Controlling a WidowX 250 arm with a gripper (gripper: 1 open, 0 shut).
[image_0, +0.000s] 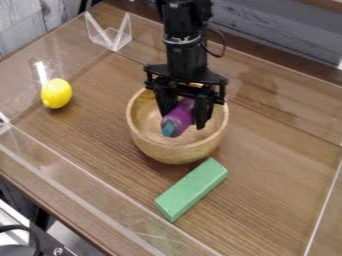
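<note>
My black gripper reaches down from the top centre into a light wooden bowl, shut on a purple object with a blue-teal end. The object is tilted inside the bowl, partly hidden by the fingers. A green block lies on the table below and right of the bowl.
A yellow lemon-like object is at the left. A clear plastic item stands at the upper left, another at the left edge. The table's right side is clear.
</note>
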